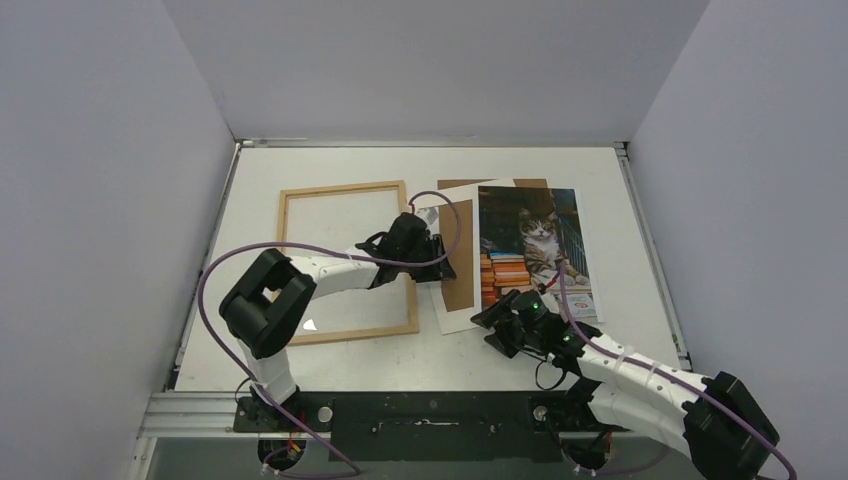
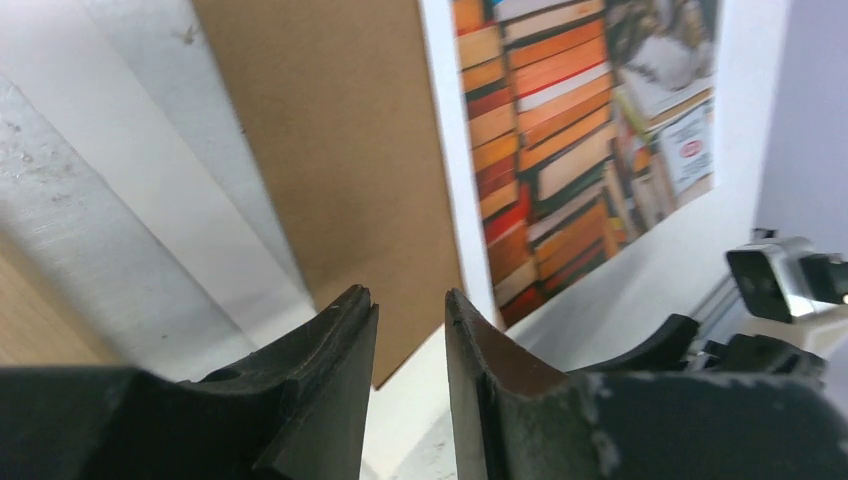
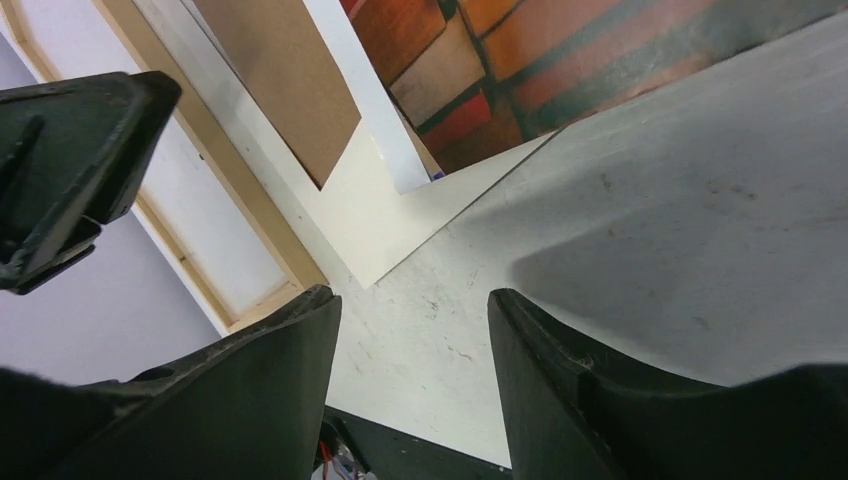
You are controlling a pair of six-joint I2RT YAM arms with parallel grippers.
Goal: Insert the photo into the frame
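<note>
The photo (image 1: 535,235) of a cat and books lies on the right, over a white mat (image 3: 400,230) and brown backing (image 1: 457,290). The empty wooden frame (image 1: 342,333) lies to the left. My left gripper (image 1: 437,258) is over the mat's left part, its fingers part open with a narrow gap and nothing seen between them (image 2: 408,310). My right gripper (image 1: 495,325) is at the photo's lower left; in the right wrist view it stands open (image 3: 414,300) over bare table beside the mat's corner, nothing between its fingers.
Walls enclose the white table (image 1: 250,365) at back and sides. There is bare table in front of the frame and the sheets. Both arms reach in from the front edge.
</note>
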